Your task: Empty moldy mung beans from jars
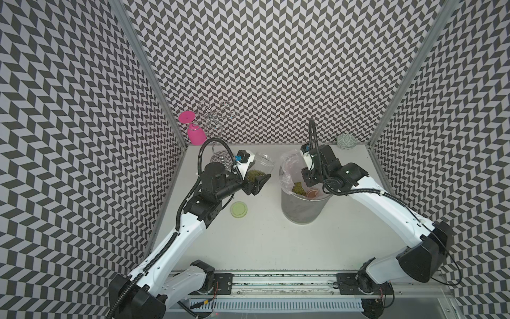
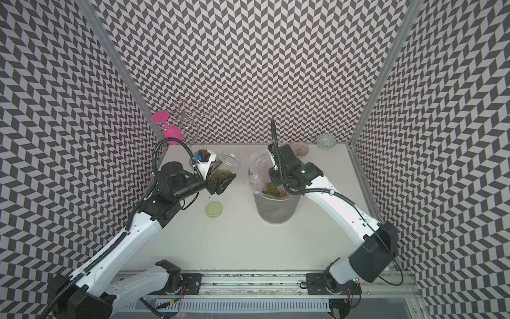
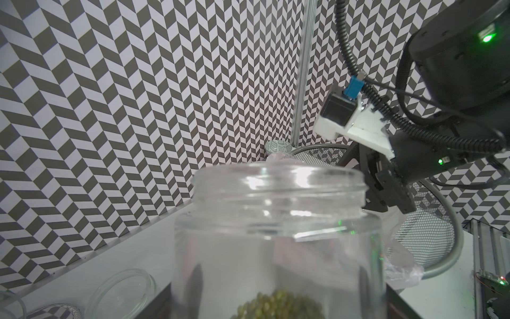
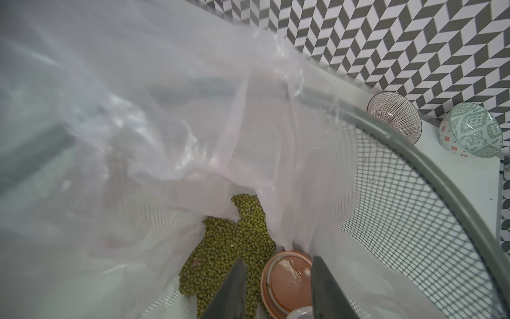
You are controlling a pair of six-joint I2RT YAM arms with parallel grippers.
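Note:
My left gripper is shut on a clear glass jar, held up to the left of the mesh bin. The jar's mouth is uncovered and green mung beans show low inside it. My right gripper is inside the bin's mouth, its fingertips apart with nothing seen gripped. Below it, a heap of mung beans lies at the bottom, beside a round terracotta-coloured piece. The crumpled plastic liner covers the bin's far-left side, while bare mesh shows at right.
A light green lid lies on the table left of the bin. Behind the left gripper is another glass jar. Pink and clear glassware stands at the back left; bowls sit at the back right. The front table is clear.

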